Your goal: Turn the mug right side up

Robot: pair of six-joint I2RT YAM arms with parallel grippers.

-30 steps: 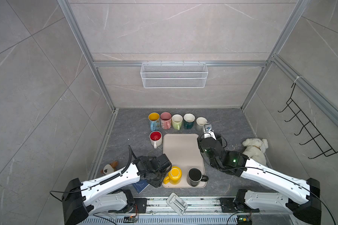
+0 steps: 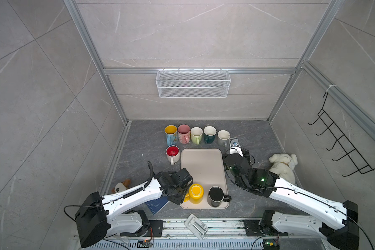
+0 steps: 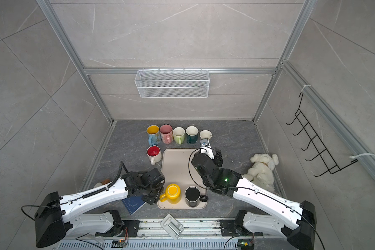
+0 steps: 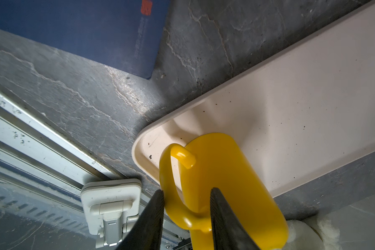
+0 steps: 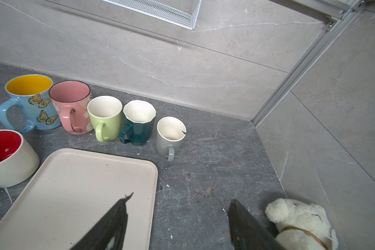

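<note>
A yellow mug (image 2: 196, 192) (image 4: 245, 200) sits upside down on the beige tray (image 2: 201, 164) at its front left, with its handle toward my left gripper. In the left wrist view the two fingers straddle the handle, part open; whether they touch it I cannot tell. A black mug (image 2: 215, 195) stands upright beside it, handle to the right. My right gripper hangs open above the table by the tray's back right, nothing between its fingers.
A row of mugs (image 5: 104, 118) stands along the back, and a red-lined mug (image 2: 173, 157) left of the tray. A white plush toy (image 2: 282, 168) sits at the right wall. A blue book (image 4: 83, 29) lies left of the tray. The tray's middle is clear.
My left arm has moved right onto the yellow mug's handle. The right arm has shifted slightly right.
</note>
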